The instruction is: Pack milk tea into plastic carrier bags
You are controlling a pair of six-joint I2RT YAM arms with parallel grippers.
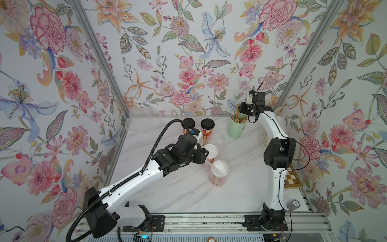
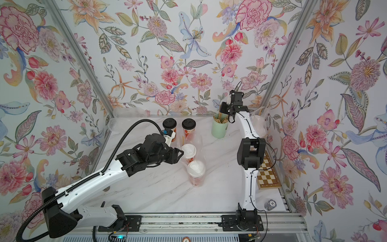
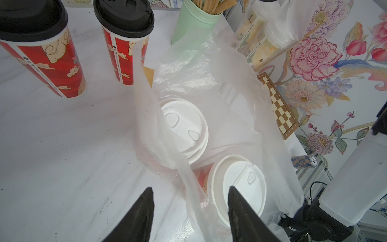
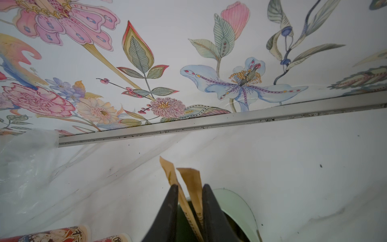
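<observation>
A clear plastic bag stands open on the table, with two white-lidded cups inside, a nearer cup and a farther cup. My left gripper is open above the bag's left side; a loose bag edge passes through the view between its fingers, apparently not gripped. At the back right, my right gripper is partly open over a pale green holder of paper-wrapped straws. In the right wrist view, two straw tips rise between its fingers, with a gap still showing.
Two red cups with black lids stand behind the bag, the left one and the right one. Another bag with cups sits at the right, near a chequered board. The table's front left is clear.
</observation>
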